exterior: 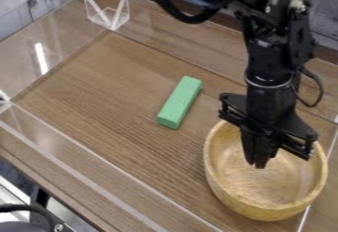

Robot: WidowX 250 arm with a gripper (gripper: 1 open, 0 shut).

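My black gripper [259,157] hangs low over the wide pale yellow bowl [264,193] at the lower right, its tips inside the bowl's outline near the back half. It is shut, and I see nothing held between its fingers. A green block [180,102] lies on the wooden table to the left of the bowl, apart from it.
The wooden table [93,108] is largely bare on the left. A clear plastic rack [109,11] stands near the back left. Dark cables lie at the lower left edge.
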